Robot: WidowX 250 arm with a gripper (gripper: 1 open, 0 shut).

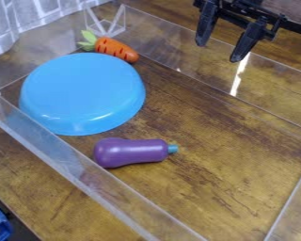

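A blue upturned round plate or bowl (pixel 82 92) lies on the wooden floor of a clear-walled enclosure at the left. An orange toy carrot (pixel 113 49) with a green top is behind it, and a purple toy eggplant (pixel 131 152) lies in front of it. My black gripper (pixel 226 42) hangs at the top right, high and apart from these objects, its two fingers spread open with nothing visible between them.
Clear plastic walls (pixel 53 169) run along the left, back and right edges. The wooden floor (pixel 216 160) in the middle and right is bare. A blue object is partly visible at the lower left corner, outside the wall.
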